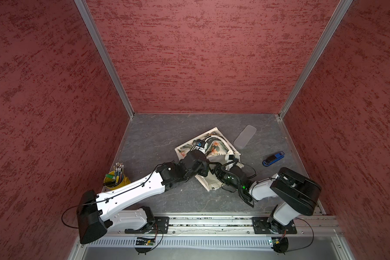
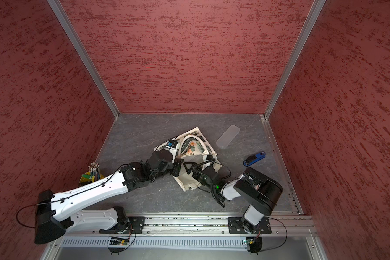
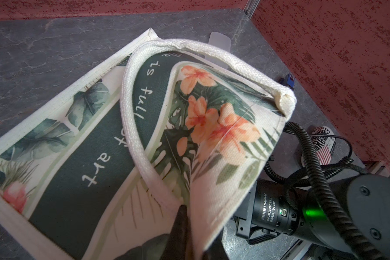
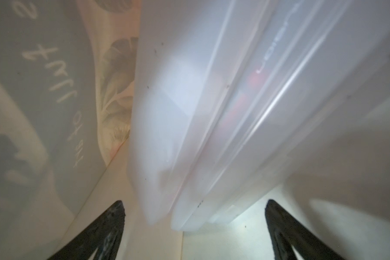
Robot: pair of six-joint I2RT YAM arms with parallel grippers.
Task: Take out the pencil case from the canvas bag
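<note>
The printed canvas bag (image 3: 95, 147) lies open on the table, its white rope handle (image 3: 130, 91) looping over the top. My left gripper is shut on the bag's fabric edge. My right gripper is inside the bag, open, its fingers either side of the lower end of a translucent white plastic case (image 4: 220, 121) with ridged edges, which stands slanted ahead of it; nothing is clearly gripped. In the top views the case is mostly hidden by the bag and arms.
A grey translucent lid-like piece (image 1: 245, 136) lies at the back right, a blue-and-black object (image 1: 273, 158) right of the bag, a yellow cup of pens (image 1: 116, 178) at far left. The back of the table is mostly clear.
</note>
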